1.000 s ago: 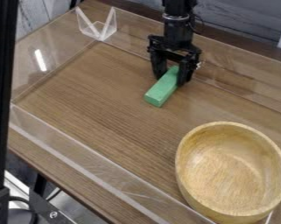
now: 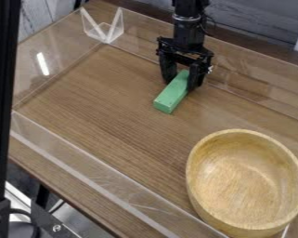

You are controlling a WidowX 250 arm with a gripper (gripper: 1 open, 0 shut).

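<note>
The black gripper (image 2: 184, 63) reaches down from the top centre over a green rectangular block (image 2: 174, 95) that lies on the wooden table. Its fingers are at the upper end of the block; the dark parts overlap there, so I cannot tell whether they are shut on it.
A large pale yellow round bowl (image 2: 241, 183) fills the lower right. A clear plastic wall runs round the table (image 2: 108, 121), with dark cables at the lower left. The middle and left of the table are clear.
The gripper and the upper end of the green block have shifted very slightly; otherwise little differs.
</note>
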